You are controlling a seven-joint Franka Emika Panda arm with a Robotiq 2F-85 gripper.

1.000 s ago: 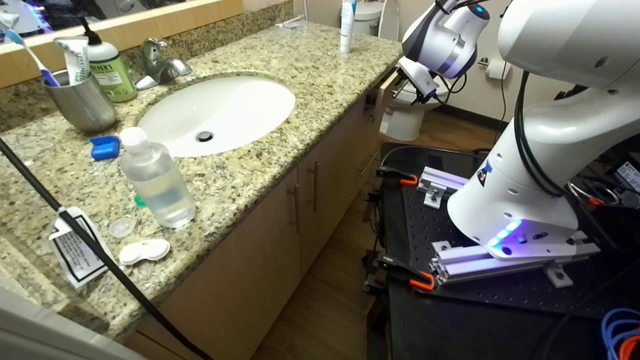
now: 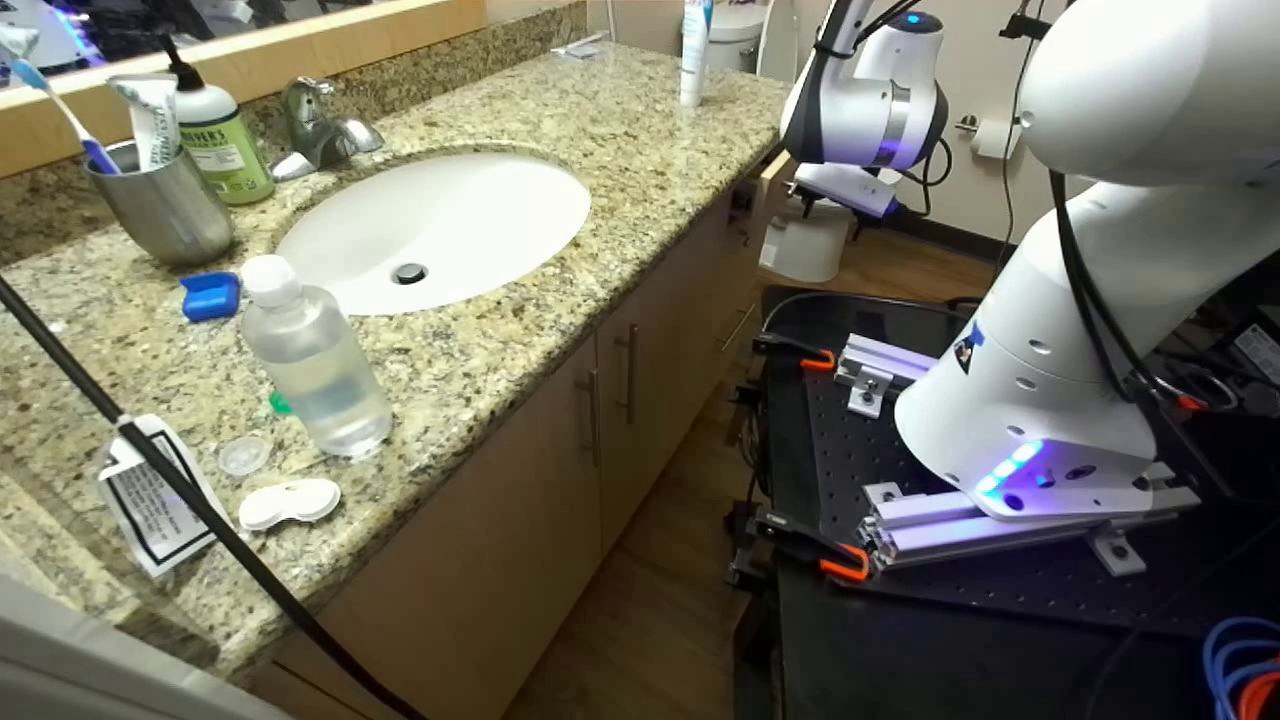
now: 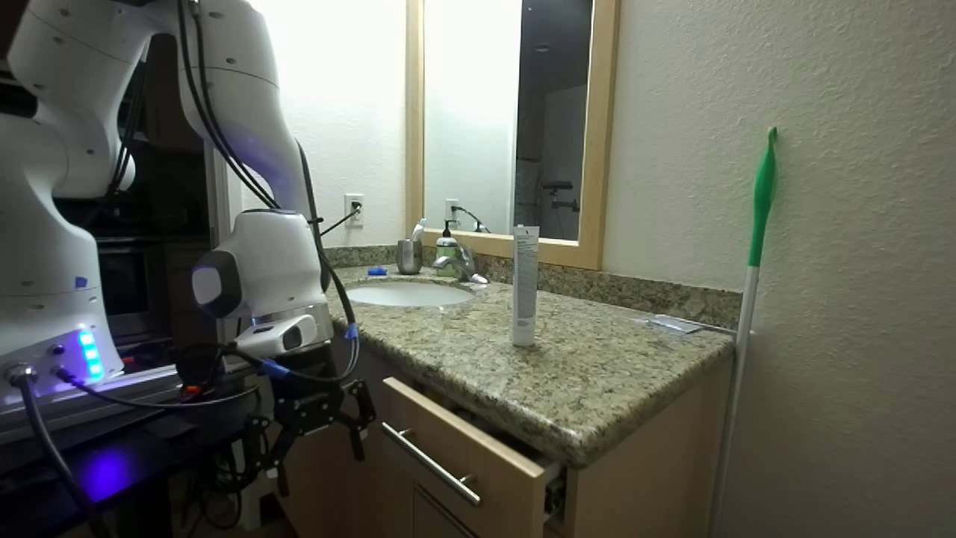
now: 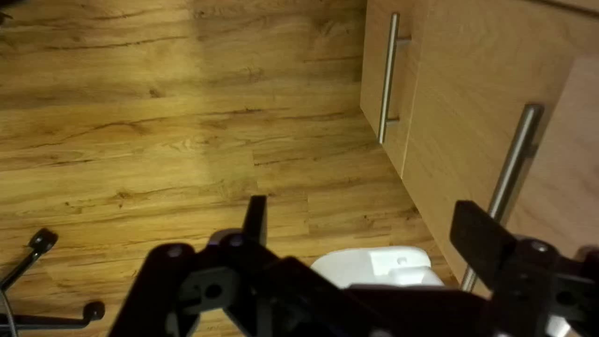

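My gripper is open in the wrist view, its two dark fingers wide apart with nothing between them. In exterior view 2 the same gripper point(image 3: 320, 459) hangs pointing down, left of and apart from a pulled-out drawer point(image 3: 511, 475). The drawer stands partly open under the counter, with a bar handle point(image 3: 430, 462) across its front. Little of its inside shows. A white tube point(image 3: 525, 287) stands upright on the counter above it. Exterior view 1 hides the fingers.
Along the granite counter point(image 2: 672, 156) are a sink point(image 2: 480, 216), a clear bottle point(image 2: 318, 360) and a metal cup point(image 2: 168, 210). Cabinet handles point(image 4: 389, 78) stick out at the right of the wrist view. Below lies bare wooden floor point(image 4: 168, 140).
My hand has swung from a tilt beside the drawer to a more upright pose, lower and farther from the counter. The drawer looks partly open in both frames.
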